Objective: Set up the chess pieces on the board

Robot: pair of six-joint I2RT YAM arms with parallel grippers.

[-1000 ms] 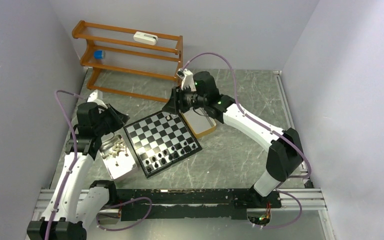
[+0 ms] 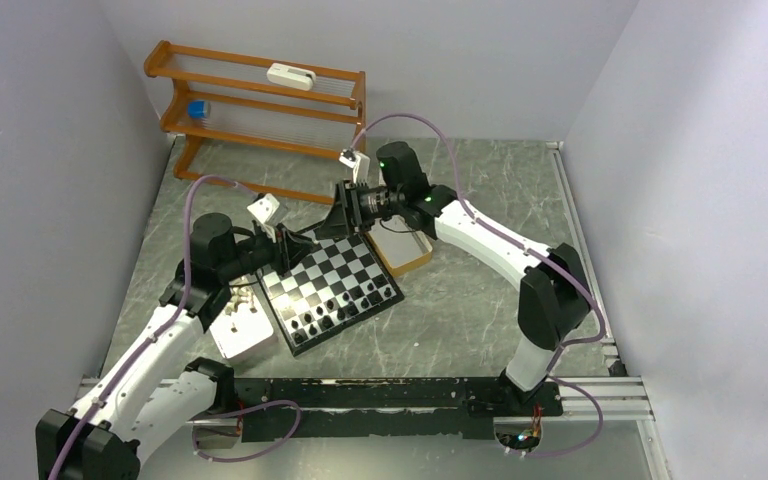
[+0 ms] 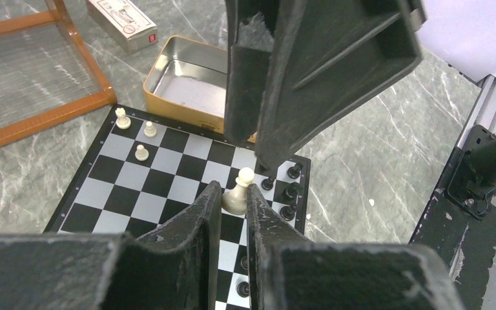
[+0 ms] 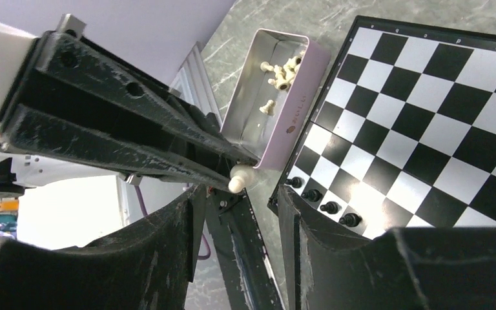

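Note:
The chessboard [image 2: 322, 290] has black pieces along one side and, in the left wrist view, white pieces such as the one at the corner [image 3: 123, 119]. My left gripper is shut on a white chess piece [image 4: 239, 179], held above the board. My right gripper is open, its fingers empty and facing that held piece from close by. In the left wrist view the right gripper's dark body looms just above the piece.
A pink-sided box of loose white pieces [image 4: 248, 97] lies beside the board. A tan-rimmed tray [image 3: 187, 84] and a wooden rack [image 2: 260, 90] stand behind. The table's right side is clear.
The left arm has swung right from over the white-piece box to above the board, toward the right gripper. The right arm has shifted slightly left.

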